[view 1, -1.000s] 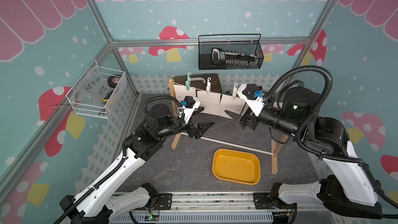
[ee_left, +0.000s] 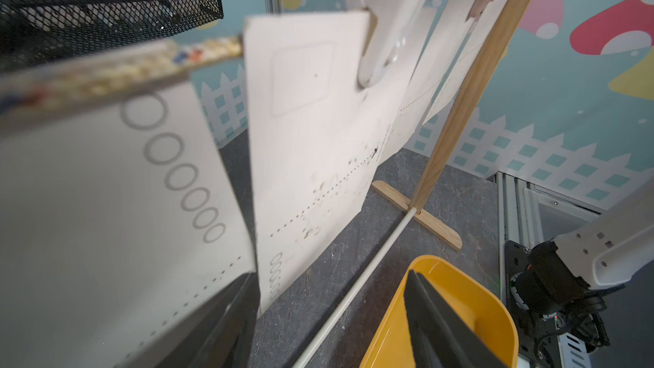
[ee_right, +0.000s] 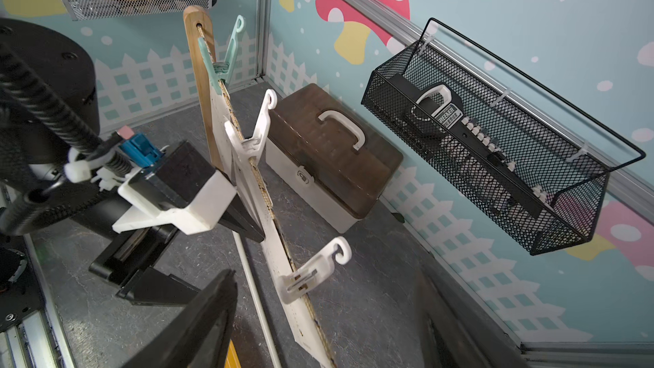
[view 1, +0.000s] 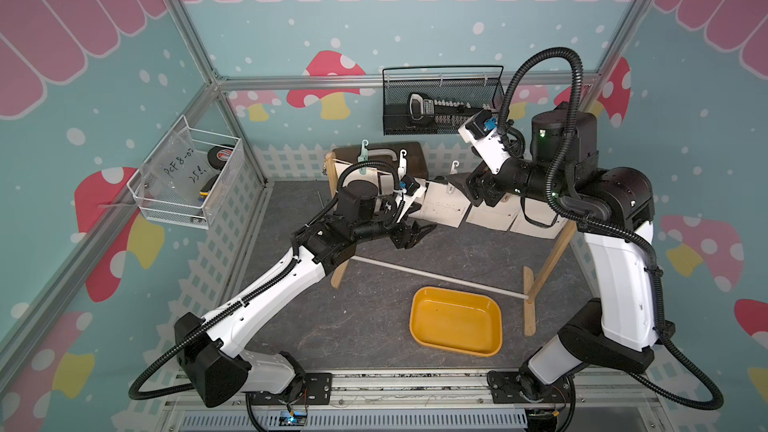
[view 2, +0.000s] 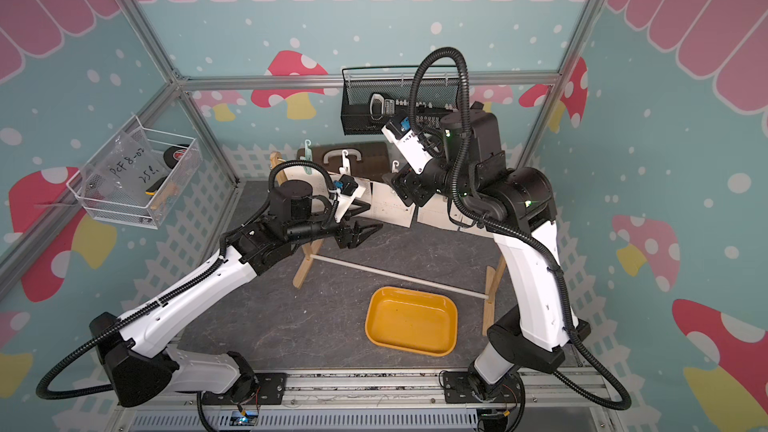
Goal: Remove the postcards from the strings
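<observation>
White postcards hang in a row from a string (ee_right: 280, 231) on a wooden stand. White clips (ee_right: 314, 271) and a mint-green clip (ee_right: 222, 61) grip them along the top edge. In the left wrist view one postcard (ee_left: 299, 156) with a white clip (ee_left: 389, 30) fills the middle, and another postcard (ee_left: 122, 225) is at left. My left gripper (view 2: 376, 217) is open in front of the cards, one finger (ee_right: 244, 221) close against a card; contact cannot be told. My right gripper is open above the string, the nearest white clip showing between its fingers.
An orange tray (view 1: 456, 291) lies on the floor in front of the stand's low crossbar (view 1: 440, 276). A brown toolbox (ee_right: 327, 150) stands behind the cards. A black mesh basket (ee_right: 490, 143) hangs on the back wall. Open floor lies left of the tray.
My left gripper has moved up, right and toward the cards. The right arm has moved, its gripper now farther back by the string. The cards and clips still hang.
</observation>
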